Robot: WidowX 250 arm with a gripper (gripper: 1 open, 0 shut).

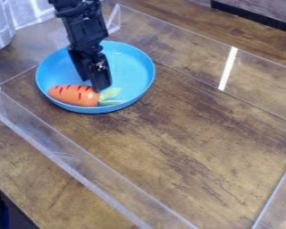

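Note:
A toy carrot (pixel 76 95), orange with dark stripes and pale green leaves, lies in the lower left part of a round blue plate (pixel 136 72). My black gripper (pixel 97 79) reaches down from the top left into the plate, its fingertips just above the carrot near its leafy end. Whether the fingers are open or shut is hard to tell at this size.
Clear plastic panels or strips (pixel 74 165) run along the left and right of the wooden table (pixel 193 152). The table's middle and right are bare. A pale translucent object stands at the top left corner.

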